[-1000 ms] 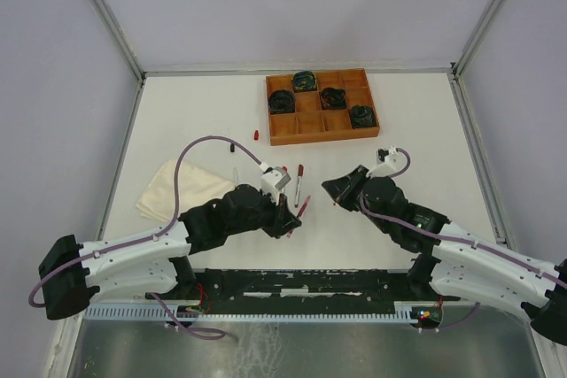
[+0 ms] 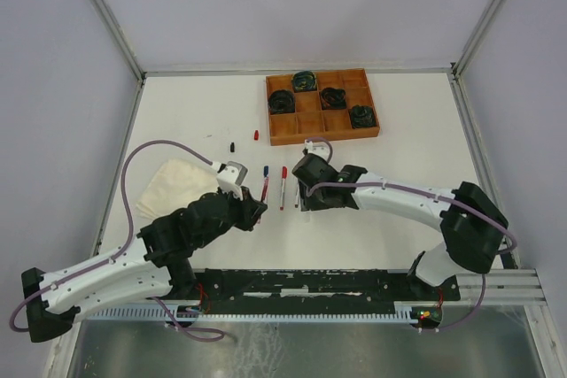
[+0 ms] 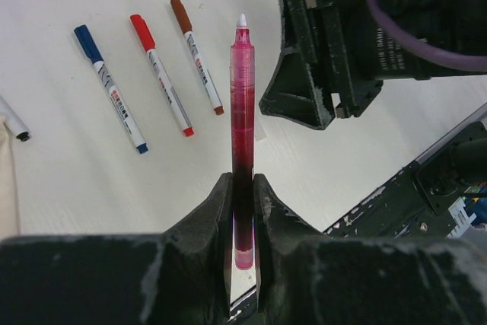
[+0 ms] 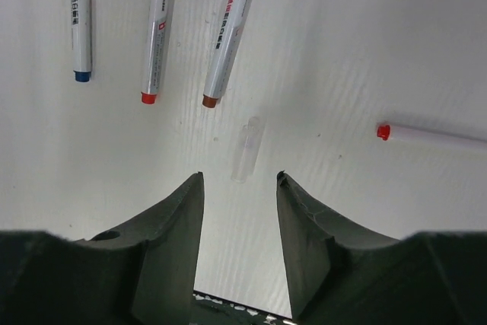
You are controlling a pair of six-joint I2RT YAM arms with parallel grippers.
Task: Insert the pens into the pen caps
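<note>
My left gripper is shut on a translucent pink-red pen (image 3: pixel 242 104), its white tip pointing away from the fingers. In the top view that gripper hovers left of centre. A small clear piece, cap-like (image 4: pixel 247 150), lies on the white table, just ahead of my right gripper. That gripper is open, with nothing between its fingers. Capped blue (image 3: pixel 112 89), red (image 3: pixel 162 75) and brown (image 3: pixel 198 57) markers lie side by side. A pale pen with a red end (image 4: pixel 430 138) is at the right of the right wrist view.
A wooden compartment tray (image 2: pixel 308 121) with black coils stands at the back. At the left is a cream cloth (image 2: pixel 177 188), with a grey pen (image 3: pixel 11 118) beside it. A small red cap (image 2: pixel 256 135) and a black cap (image 2: pixel 232 146) lie nearby. Right of the tray, the table is clear.
Both arms have moved left, the left one still holding the pink-red pen. The right gripper's fingers now point down near the clear piece.
</note>
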